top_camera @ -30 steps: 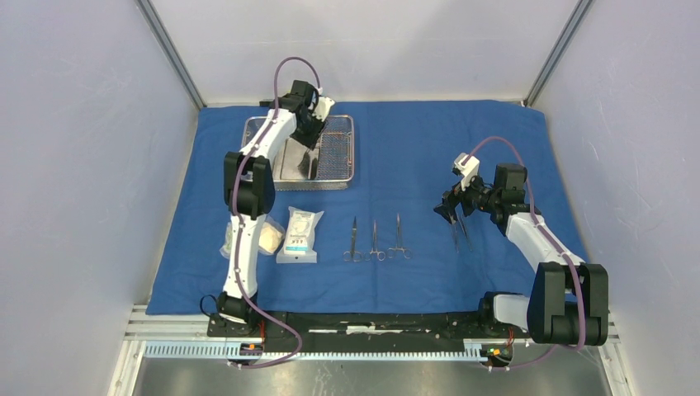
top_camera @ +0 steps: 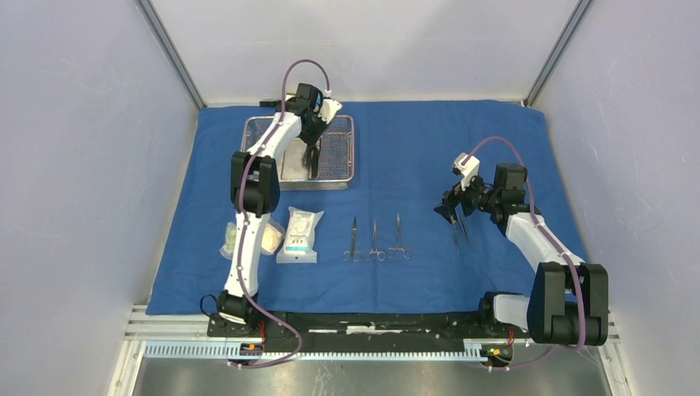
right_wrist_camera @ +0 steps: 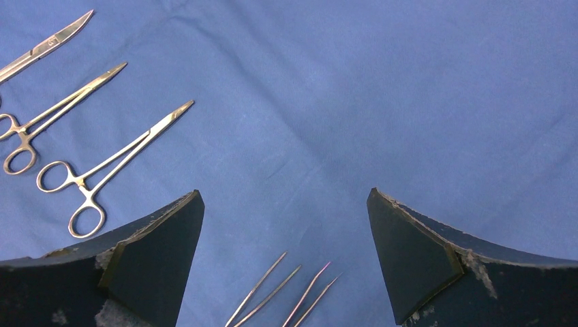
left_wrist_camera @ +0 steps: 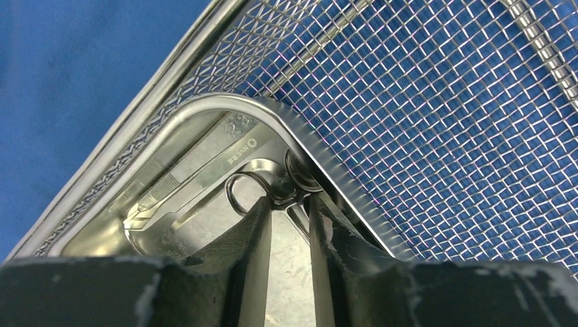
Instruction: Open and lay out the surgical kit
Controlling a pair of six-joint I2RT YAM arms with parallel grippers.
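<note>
In the left wrist view, a metal inner tray (left_wrist_camera: pixel 276 286) sits inside the wire-mesh basket (top_camera: pixel 350 161). A ring-handled instrument (left_wrist_camera: pixel 230 195) lies in the tray's corner against the wall, and a flat metal scalpel handle (left_wrist_camera: pixel 217 160) lies beside it. My left gripper reaches down over the rings, its fingers apart with the joining part of the handles between them; whether they touch is unclear. My right gripper stands open above the cloth, nothing between its fingers. Below it lie two pairs of tweezers (right_wrist_camera: pixel 255 289), partly cut off by the frame.
Scissors (top_camera: pixel 354 235) and two ring-handled clamps (top_camera: pixel 375 239) lie in a row on the blue cloth (top_camera: pixel 396 285). A white packet (top_camera: pixel 300 233) and bagged items (top_camera: pixel 271 238) are at the left, partly under the left arm. The cloth's back right is free.
The left arm has shifted slightly right and toward the front over the tray. The right arm and the laid-out instruments have not moved.
</note>
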